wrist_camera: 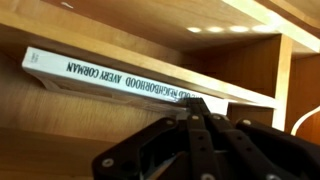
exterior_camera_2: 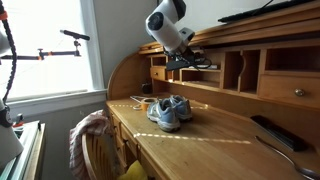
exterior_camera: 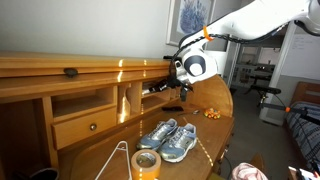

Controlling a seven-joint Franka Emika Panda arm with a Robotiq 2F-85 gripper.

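In the wrist view a book with a white spine [wrist_camera: 120, 78] and dark lettering lies flat in a wooden cubby, its spine facing out. My gripper is shut at the right part of that spine, covering some of the title. No object shows between its fingers, and whether they touch the book is hard to tell. From outside, the white arm [exterior_camera: 197, 64] reaches over the desk to the shelf cubbies.
A pair of grey-blue shoes [exterior_camera: 180, 143] stands on the desk below, with a roll of tape [exterior_camera: 146, 163] beside them. Cubby dividers [wrist_camera: 282, 80] and shelf boards closely frame the gripper. A dark flat object [exterior_camera_2: 280, 133] and a spoon-like utensil [exterior_camera_2: 285, 157] lie at the other end.
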